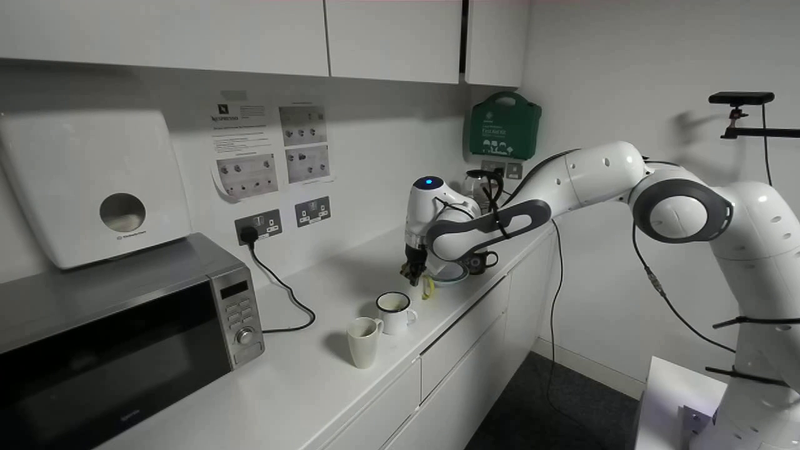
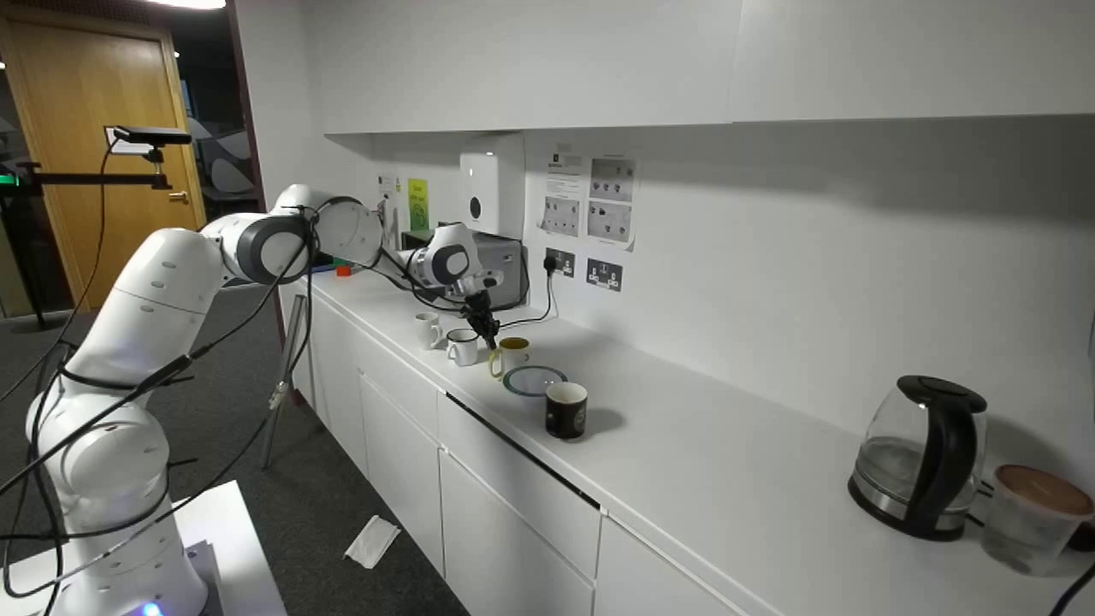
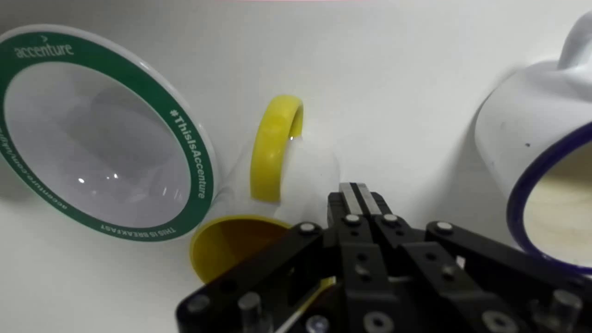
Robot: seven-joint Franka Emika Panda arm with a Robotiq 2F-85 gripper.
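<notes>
My gripper is shut, its two fingertips pressed together with nothing showing between them. It points down beside a white mug with a yellow inside and a yellow handle (image 3: 268,152), and its fingers hide part of that mug. In exterior view 2 the yellow-handled mug (image 2: 510,354) stands upright on the counter, just below and beside the gripper (image 2: 489,343). A white mug with a dark blue rim (image 3: 496,125) stands on the gripper's other side. Against the yellow mug's side lies a white bowl with a green band (image 3: 202,186), either touching it or very near.
A tall white mug (image 1: 364,345) and a black mug (image 2: 565,412) stand at the two ends of the row. The microwave (image 1: 244,315) is at one end; a kettle (image 2: 919,457) and a lidded tub (image 2: 1032,524) are at the other. Bare counter (image 2: 708,452) lies between.
</notes>
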